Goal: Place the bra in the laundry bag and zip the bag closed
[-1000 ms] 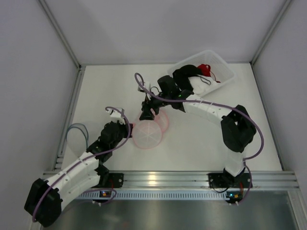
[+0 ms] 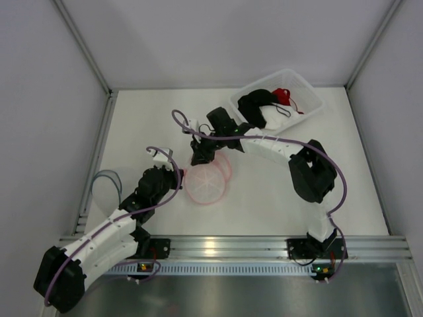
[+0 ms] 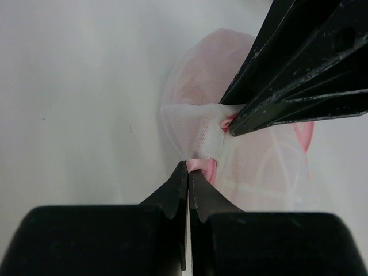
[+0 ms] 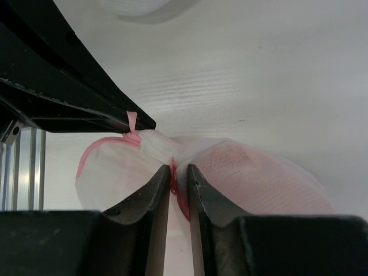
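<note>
The laundry bag (image 2: pixel 206 183), white mesh with pink edging, lies in the middle of the table. At its left edge my left gripper (image 2: pixel 180 178) is shut on a small pink tab (image 3: pixel 201 164). Over the bag's upper part hangs my right gripper (image 2: pixel 196 162). Its fingers (image 4: pixel 154 190) stand slightly apart, with a fold of mesh and pink edging (image 4: pixel 177 187) between them. The two grippers are close together, and each shows in the other's wrist view. No bra is distinguishable inside the bag.
A white basket (image 2: pixel 312 99) at the back right holds black (image 2: pixel 254 105), white (image 2: pixel 274 119) and red (image 2: pixel 282 96) garments. A rounded white thing with a dark rim (image 2: pixel 104 193) lies at the left, beside my left arm. The table's right side is otherwise clear.
My right gripper has moved left and a little toward the table's front over the bag, its arm swinging left. The bag has shifted slightly rightward. My left arm has stayed still.
</note>
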